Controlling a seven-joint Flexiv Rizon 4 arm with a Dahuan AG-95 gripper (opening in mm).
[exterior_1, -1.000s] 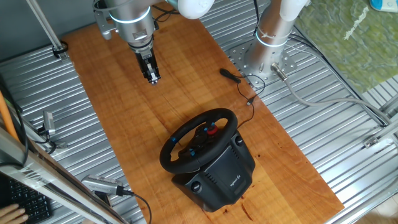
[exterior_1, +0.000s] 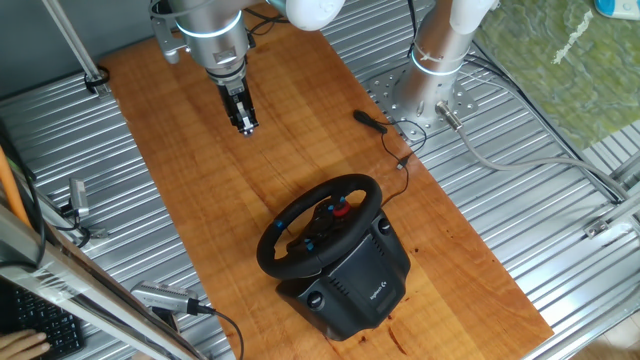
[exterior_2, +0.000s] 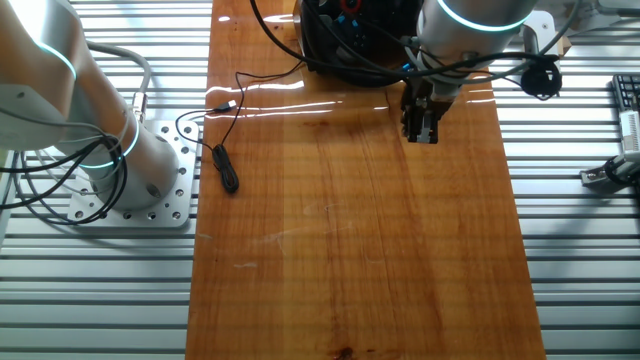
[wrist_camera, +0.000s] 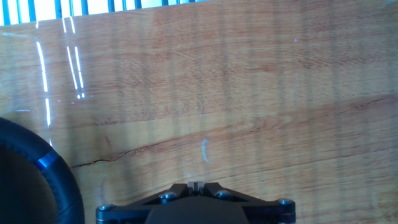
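A black gaming steering wheel (exterior_1: 367, 213) on its base unit (exterior_1: 362, 292) stands on the wooden board, with blue marks on the rim and a red part at the hub. Part of its rim (wrist_camera: 65, 180) enters the lower left of the wrist view. Over bare wood, apart from the wheel, hangs my gripper (exterior_1: 248, 130). Its fingertips meet in the wrist view, so it is shut, and nothing shows between them. In exterior view 2 the gripper (exterior_2: 420, 138) points down in front of the wheel (exterior_2: 365, 50), which is partly cut off.
A black bundled cable (exterior_1: 370, 121) lies near the board's edge beside the robot base (exterior_1: 432, 92). A camera-like grey device (exterior_1: 165, 297) sits by the opposite edge. Much of the wooden board (exterior_2: 350, 250) is clear. At the far left a person's hand (exterior_1: 25, 343) rests by a keyboard.
The arm, gripper and steering wheel have not visibly moved. Only the person's hand at the keyboard has shifted slightly.
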